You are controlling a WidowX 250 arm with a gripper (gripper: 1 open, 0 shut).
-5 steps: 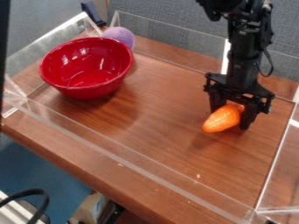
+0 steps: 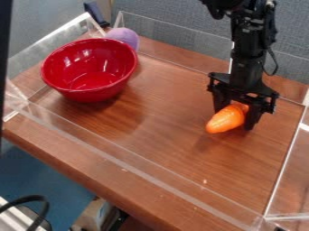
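An orange carrot-like object (image 2: pixel 223 120) lies on the wooden table on the right, its upper end under the black gripper (image 2: pixel 243 104). The gripper points straight down over it, with its fingers around that end; whether they are closed on it is hard to see.
A red bowl (image 2: pixel 88 72) sits at the back left, with a purple round object (image 2: pixel 123 38) behind it. Clear low walls edge the wooden table (image 2: pixel 133 153). The middle and front of the table are free.
The gripper and the orange object have shifted very slightly over the last second. The bowl and purple object have stayed still.
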